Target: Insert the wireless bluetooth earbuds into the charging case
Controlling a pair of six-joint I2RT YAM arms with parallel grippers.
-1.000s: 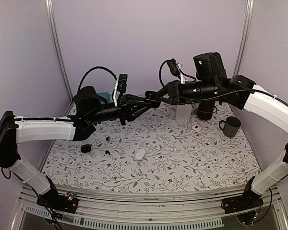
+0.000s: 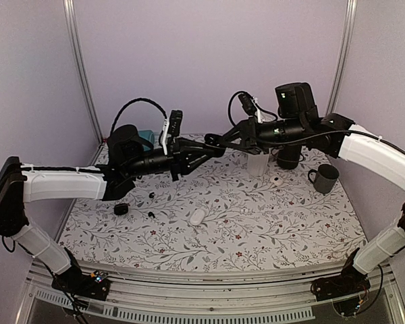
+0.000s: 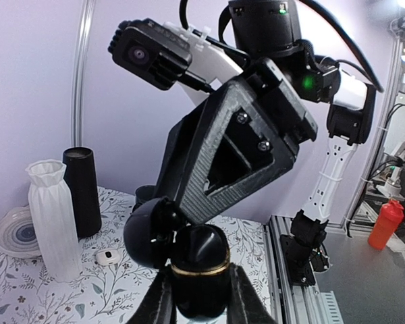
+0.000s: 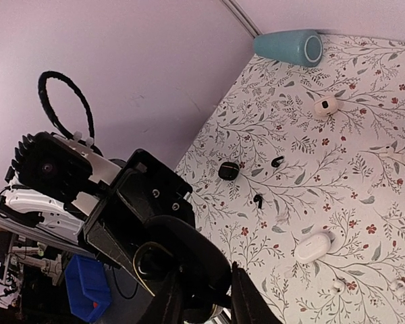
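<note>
A glossy black charging case point(image 3: 201, 283) with a gold rim is held in the air by my left gripper point(image 2: 201, 154), shut on it. Its lid point(image 3: 145, 233) stands open to one side in the left wrist view. Close against the open case is my right gripper point(image 2: 232, 141), its fingers parted. One broad right finger point(image 3: 202, 185) hides part of the case interior, so I cannot tell whether an earbud sits inside. On the table lie two small black earbuds, one earbud point(image 4: 277, 161) farther back and another earbud point(image 4: 258, 200) nearer.
Another black case point(image 4: 228, 171) rests by those earbuds. A white case point(image 2: 198, 217) and a pinkish case point(image 4: 326, 106) lie apart. A teal vase point(image 4: 287, 47) lies on its side, and a white vase point(image 3: 54, 219), a black cylinder point(image 3: 82, 192) and a grey mug point(image 2: 324, 178) stand around. The front table is clear.
My right gripper's fingers have spread apart beside the case, and its wrist has dipped slightly. The left gripper and case have shifted down a little.
</note>
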